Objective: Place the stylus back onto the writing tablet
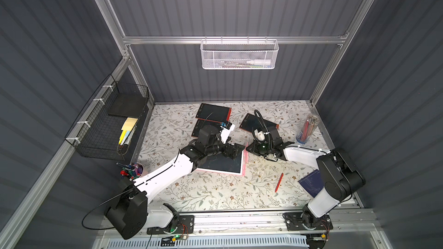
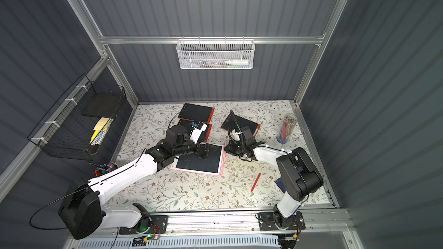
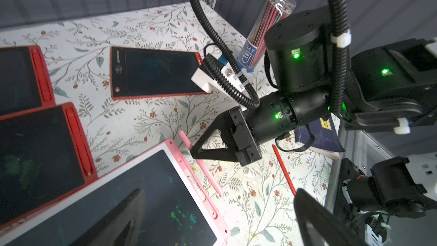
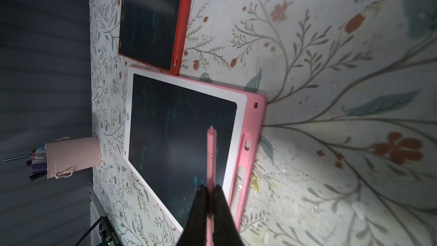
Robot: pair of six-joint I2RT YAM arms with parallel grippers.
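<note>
A pink-and-white writing tablet (image 4: 182, 141) lies mid-table, its stylus slot empty on the pink edge. The pink stylus is held by my right gripper, which is shut on it above the tablet's right edge; in the left wrist view the stylus (image 3: 207, 173) points roughly along that edge. My left gripper stands open over the tablet's right part, nothing between its fingers, facing the right gripper.
Red-framed tablets (image 1: 213, 111) lie behind, a red stylus (image 1: 279, 182) at front right. A tube of pencils (image 1: 307, 128) stands at right, a pink pen cup (image 4: 72, 157) at left, a dark notebook (image 3: 318, 136) at the right edge.
</note>
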